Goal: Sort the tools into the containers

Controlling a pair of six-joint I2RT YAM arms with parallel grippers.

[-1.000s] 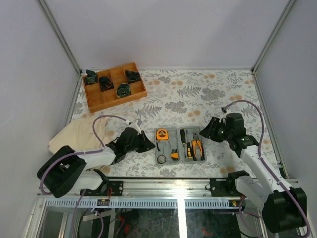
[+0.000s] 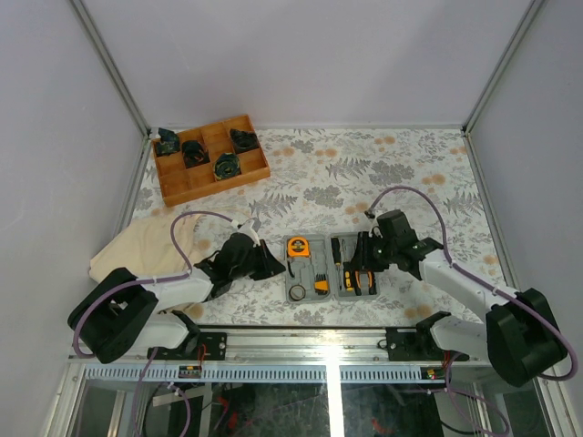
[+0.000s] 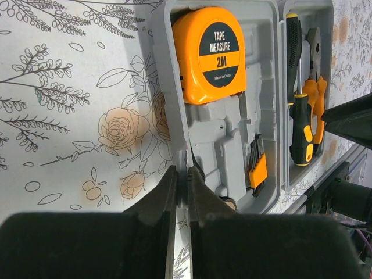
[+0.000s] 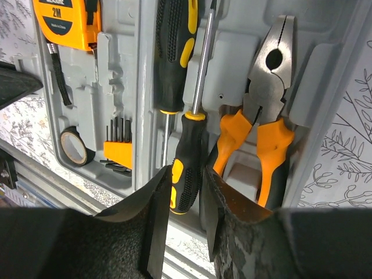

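An open grey toolbox point(image 3: 165, 70) holds a tape measure point(image 3: 210, 55), hex key set point(image 4: 119, 152), tape roll point(image 4: 75, 146), two screwdrivers point(image 4: 172, 58) and orange-handled pliers point(image 4: 272, 148). My left gripper is shut on the toolbox's left wall. My right gripper is part open over the right compartment, its fingertips at the handle of the lower screwdriver point(image 4: 186, 157); whether they touch it I cannot tell.
A wooden compartment box point(image 2: 196, 191) with dark items in it stands at the back left. A beige cloth point(image 2: 137, 246) lies left of my left arm. The back right of the table is clear.
My right gripper has moved left from beside the toolbox to over its right compartment. My left gripper has not moved.
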